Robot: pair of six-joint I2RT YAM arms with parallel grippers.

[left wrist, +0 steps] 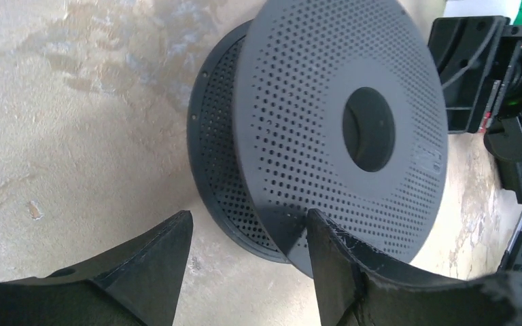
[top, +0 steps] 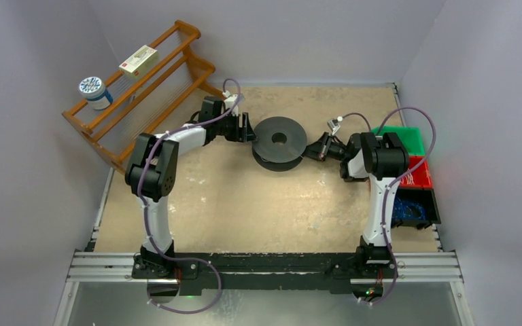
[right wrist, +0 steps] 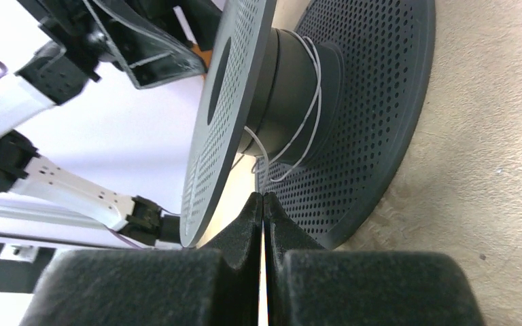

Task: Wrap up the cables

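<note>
A dark grey spool [top: 291, 130] with perforated discs stands on the table, its upper disc tilted in the wrist views. In the right wrist view a thin white cable [right wrist: 317, 92] is wound around its core. One strand runs down to the tips of my right gripper, which is shut on it at the spool's right edge. My left gripper is open at the spool's left side. One of its fingers [left wrist: 321, 234] overlaps the upper disc's rim in the left wrist view; whether they touch I cannot tell. Nothing is gripped between its fingers.
A wooden rack [top: 189, 58] with a box [top: 139, 61] and a white-lidded jar [top: 95, 92] stands at the back left. Green [top: 411, 138], red [top: 421, 174] and black [top: 432, 206] bins line the right side. The table's front half is clear.
</note>
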